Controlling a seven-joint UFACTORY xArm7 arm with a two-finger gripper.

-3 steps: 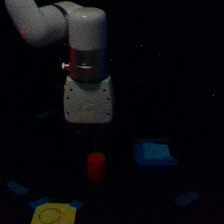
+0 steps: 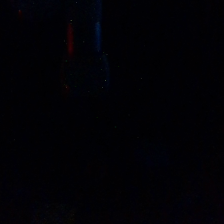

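The camera view is almost wholly black. Near the top left, a dim red streak [image 2: 70, 38] and a faint blue streak [image 2: 98, 36] run upright side by side, apparently light on the arm. Just below them the hand housing [image 2: 86, 72] shows only as a weak outline. Darkness hides the gripper's fingers, so neither their spread nor anything between them can be made out. No red cylinder can be seen.
A very faint yellowish patch [image 2: 52, 214] shows at the bottom left edge. Table, obstacles and free room are lost in the dark.
The scene has gone from dimly lit to nearly black. The white arm, the red cylinder below it, the blue tray-like object and the bright yellow sheet have faded from sight.
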